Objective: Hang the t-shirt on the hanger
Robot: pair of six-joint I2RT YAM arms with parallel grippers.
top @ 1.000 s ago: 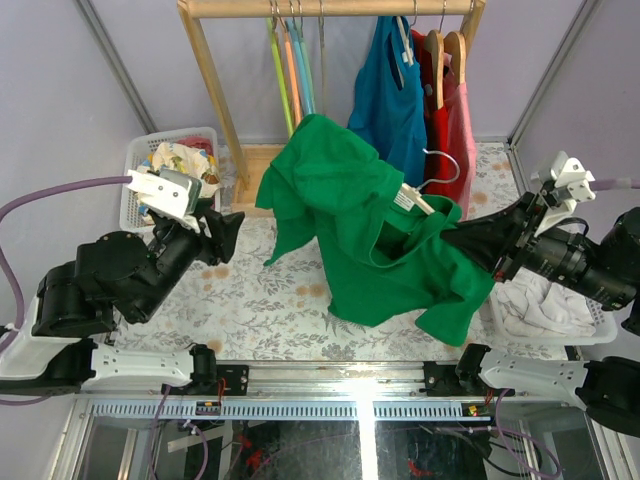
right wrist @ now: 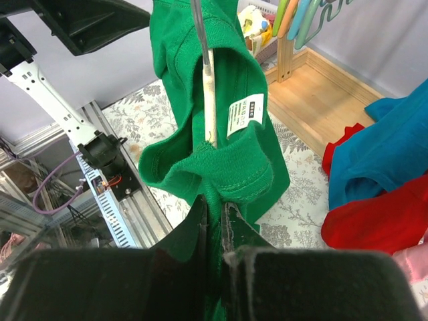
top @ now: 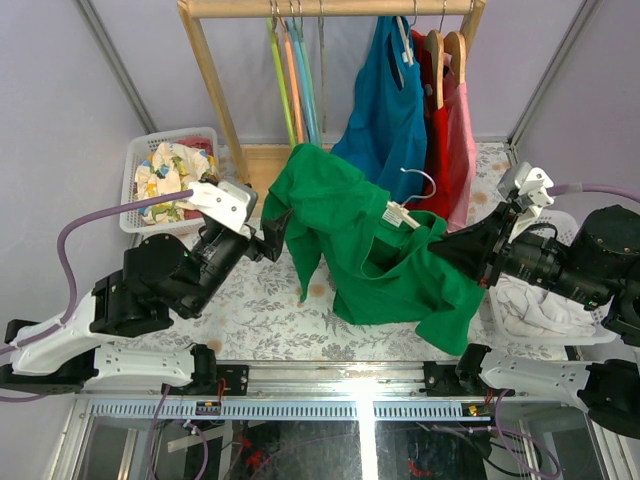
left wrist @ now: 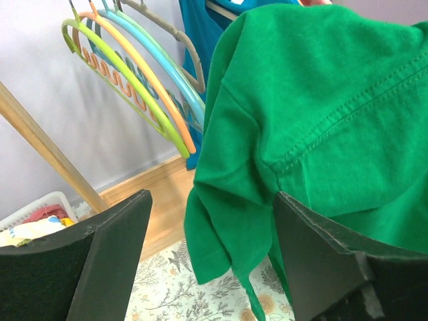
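Observation:
The green t-shirt (top: 355, 235) hangs in the air over the table, with my right gripper shut on its gathered fabric near the collar. Out of the neck opening comes a pale hanger (right wrist: 210, 107), its metal hook (top: 428, 185) showing in the top view; the rest of it is hidden inside the shirt. At the shirt's left side, my left gripper is open. A green sleeve end (left wrist: 207, 234) shows ahead of and partly between its fingers in the left wrist view, not clamped.
A wooden rack (top: 330, 8) at the back carries empty coloured hangers (left wrist: 134, 73), a blue garment (top: 385, 105) and red ones. A basket of cloths (top: 130, 195) stands at the left, another with white cloth (top: 545, 310) at the right.
My left gripper has moved right and is now beside the shirt. The shirt and hanger hook have shifted a little left with the right gripper, which still grips the fabric.

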